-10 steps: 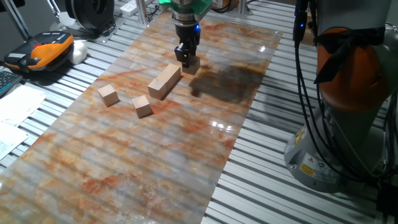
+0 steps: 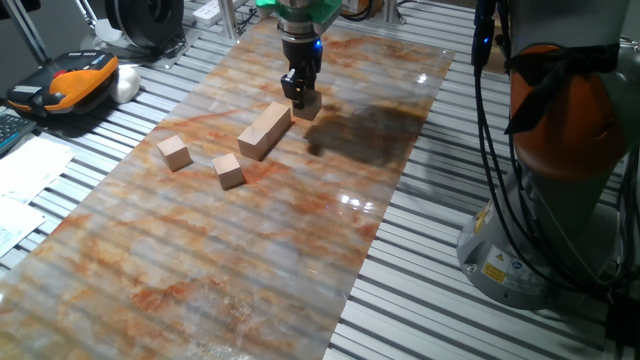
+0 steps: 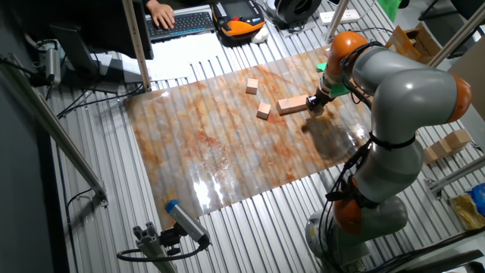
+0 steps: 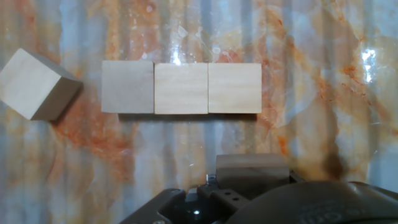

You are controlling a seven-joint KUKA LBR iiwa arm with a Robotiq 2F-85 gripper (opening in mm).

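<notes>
A light wooden cube (image 2: pixel 311 107) is held by my gripper (image 2: pixel 298 99), which is shut on it; their shadow falls apart from them, so the cube hangs above the table. In the wrist view the held cube (image 4: pixel 252 169) shows at the bottom, its lower part hidden by the gripper. Three wooden cubes stand flush in a straight row (image 4: pixel 180 88); from outside this reads as one long bar (image 2: pixel 265 131). Two single cubes lie apart from it: a nearer cube (image 2: pixel 228 171) and a farther-left cube (image 2: pixel 174 153).
A marbled sheet (image 2: pixel 200 260) covers the slatted table, with wide free room on its near half. An orange-and-black device (image 2: pixel 75 85) stands off its left side. At a keyboard (image 3: pixel 178 24) rests a person's hand (image 3: pixel 161 14). More wooden blocks (image 3: pixel 447 146) lie behind the arm.
</notes>
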